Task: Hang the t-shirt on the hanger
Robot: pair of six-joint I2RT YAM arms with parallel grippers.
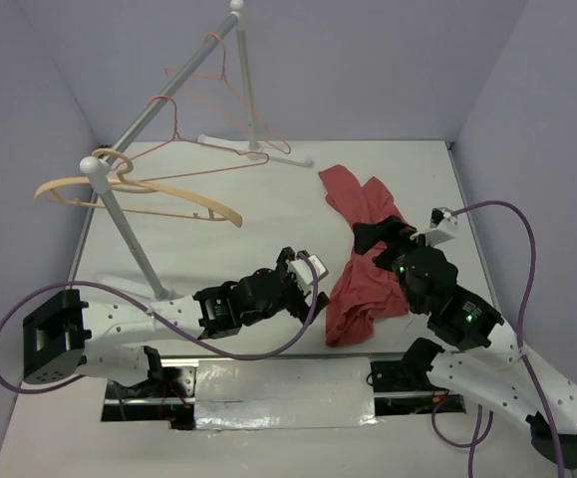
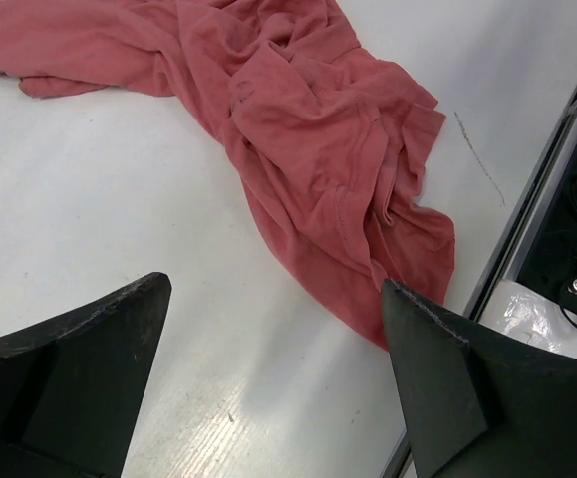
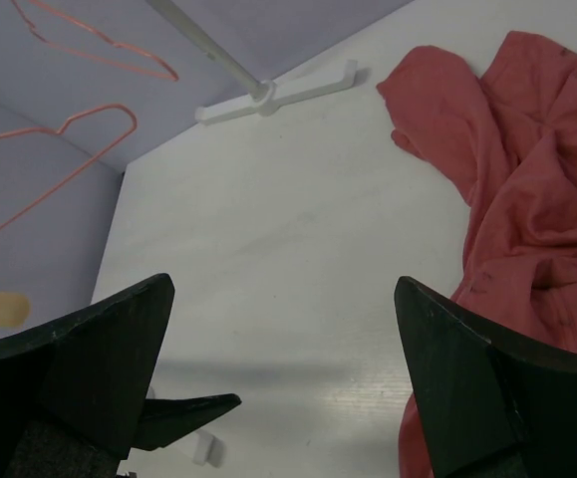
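A crumpled red t-shirt (image 1: 358, 299) lies on the white table, right of centre, seen also in the left wrist view (image 2: 308, 189) and right wrist view (image 3: 527, 199). My left gripper is open, left of the shirt with empty fingers. My right gripper is open above the shirt, nothing between its fingers. A beige hanger (image 1: 208, 211) and pink hangers (image 1: 173, 134) hang from the rail at the upper left.
The metal rack (image 1: 134, 246) stands along the table's left side, its foot (image 3: 308, 88) reaching across the back. The middle of the table (image 1: 228, 249) is clear. Walls enclose the area on both sides and behind.
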